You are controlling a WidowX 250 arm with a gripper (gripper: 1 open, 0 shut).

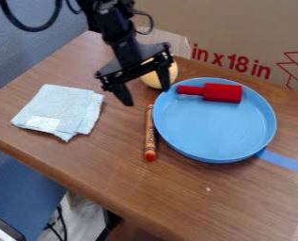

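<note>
My black gripper hangs over the table at upper centre, its two fingers spread open, with no object seen between them. Just behind it sits a yellowish round item, partly hidden by the gripper. A light blue plate lies at right, with a red object on its back part. An orange stick with a red end lies left of the plate. A folded pale blue cloth lies on the left.
The wooden table has clear room in front. A cardboard box stands at the back. A blue tape strip runs right of the plate. The table's left edge drops away.
</note>
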